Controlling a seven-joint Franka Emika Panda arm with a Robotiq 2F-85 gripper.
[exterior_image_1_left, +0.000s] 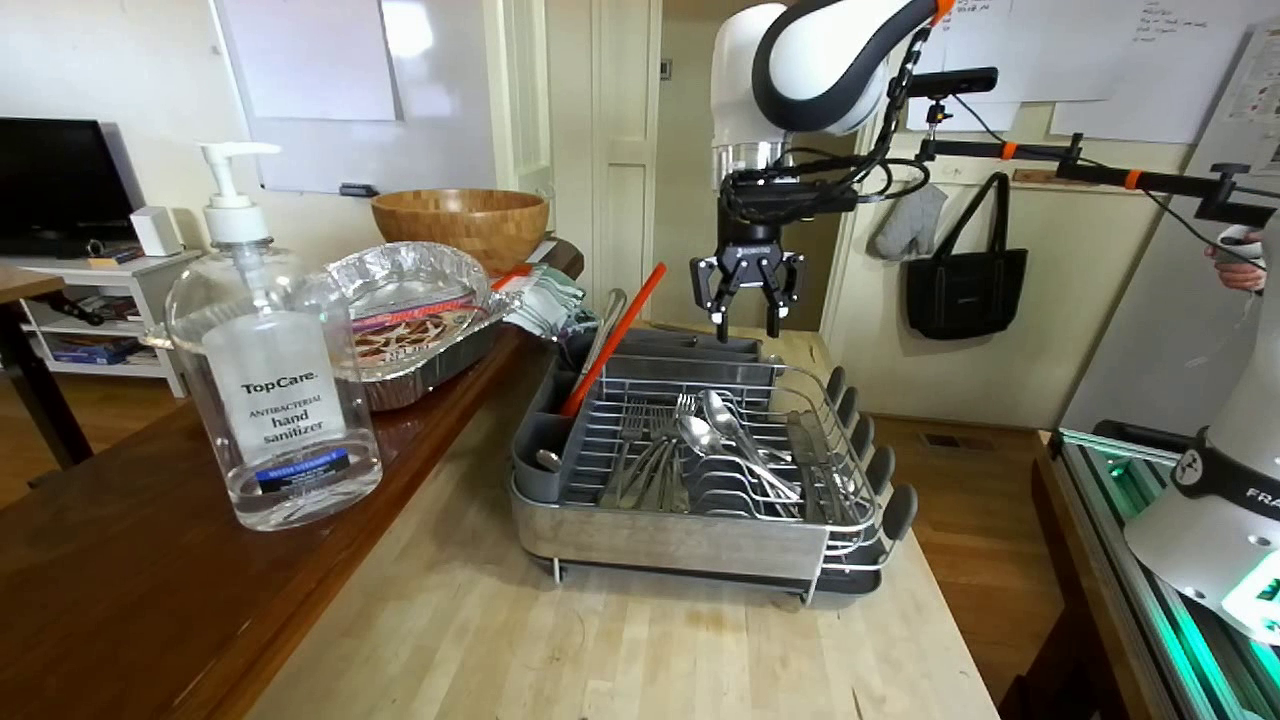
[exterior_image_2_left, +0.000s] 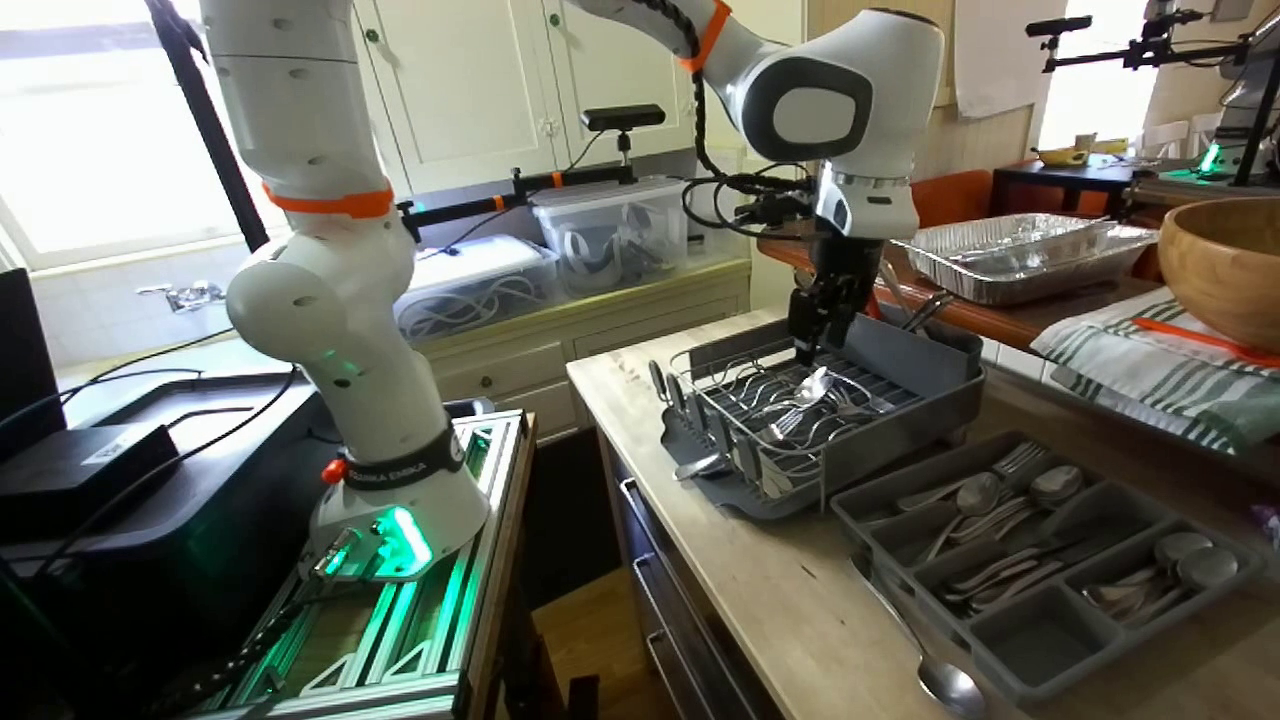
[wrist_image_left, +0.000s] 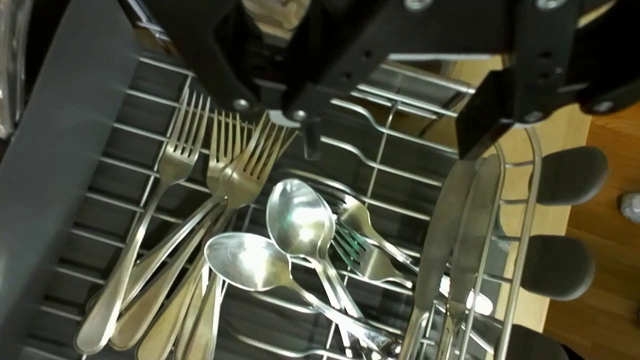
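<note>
My gripper hangs above the far part of the dish rack, fingers spread and nothing between them. Seen from the wrist, the fingers stand wide apart over bare wires. Several forks lie at the left of the rack. Two spoons, one a rounded spoon, rest around the middle, with a smaller fork beside them. At the right side, two knives lie along the wires. A grey cutlery tray with sorted forks, spoons and knives stands near the rack in exterior view 2.
A large spoon lies on the counter beside the tray. Tall utensils, including a red-orange one, rise from the rack's side holder. The hand sanitizer bottle and foil pan sit on the raised ledge. Bare counter lies before the rack.
</note>
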